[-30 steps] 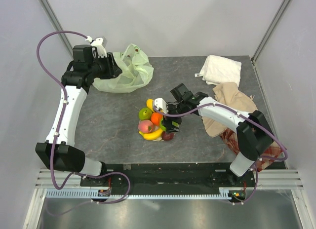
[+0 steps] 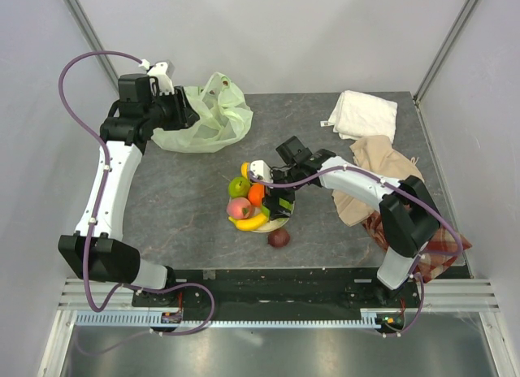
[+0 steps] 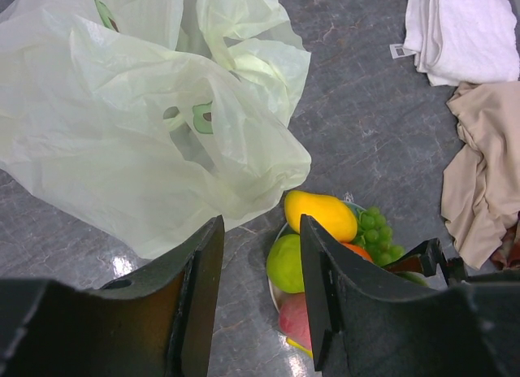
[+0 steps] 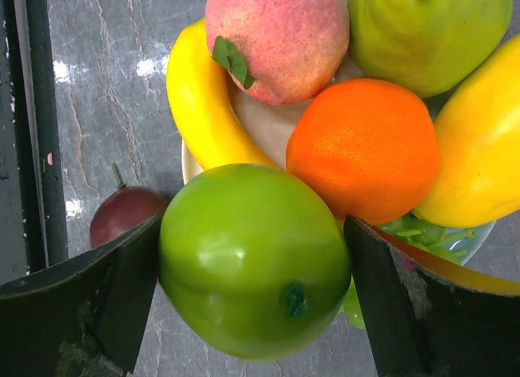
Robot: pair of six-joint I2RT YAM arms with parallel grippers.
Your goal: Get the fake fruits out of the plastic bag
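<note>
The translucent plastic bag [image 2: 207, 125] lies crumpled at the back left, with my left gripper above its front, fingers apart and empty. A plate [image 2: 271, 227] holds a banana [image 2: 248, 223], peach [image 2: 240, 208], orange [image 4: 361, 149], yellow fruit [image 3: 319, 214], green pear [image 3: 284, 263] and grapes [image 3: 374, 229]. My right gripper is over the plate, fingers open around a large green fruit [image 4: 248, 255]; whether both fingers touch it is unclear. A dark red fruit [image 2: 279, 237] lies on the table at the plate's front.
At the right lie a white folded towel [image 2: 365, 113], a beige cloth [image 3: 479, 158] and a plaid cloth [image 2: 431, 263]. The table's front left is clear; its front edge shows in the right wrist view.
The dark red fruit has moved slightly toward the table's front, off the plate's edge. The right arm has shifted slightly; the left is nearly still.
</note>
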